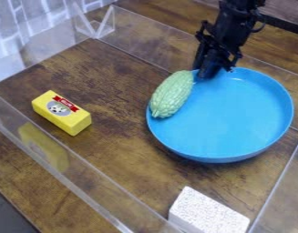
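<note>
A black robot gripper (206,65) reaches down from the top at the back rim of a blue plate (224,123). A pale green bitter melon (173,95) lies on the left side of the plate, its upper end just below and left of the fingertips. Whether the fingers touch or hold the plate or the bitter melon is unclear, and their opening is hard to make out.
A yellow box (61,113) with a label lies on the wooden table (78,182) at the left. A white block (207,215) sits at the front right. Clear walls run along the edges. The table left of the plate is mostly free.
</note>
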